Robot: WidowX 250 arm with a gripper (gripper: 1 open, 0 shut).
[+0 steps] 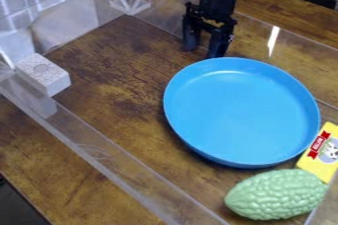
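Observation:
My black gripper (207, 34) is at the top centre of the view, low at the back wall of the clear-sided tray, behind a large blue plate (240, 112). It is dark and small, and its fingers are apart with nothing between them. A green bumpy oval object (275, 195) lies at the lower right, and a yellow packet with a red label (321, 152) sits beside the plate's right side.
A white speckled block (42, 74) is at the left wall. The wooden floor (113, 91) left of the plate is bare. Transparent walls surround the area.

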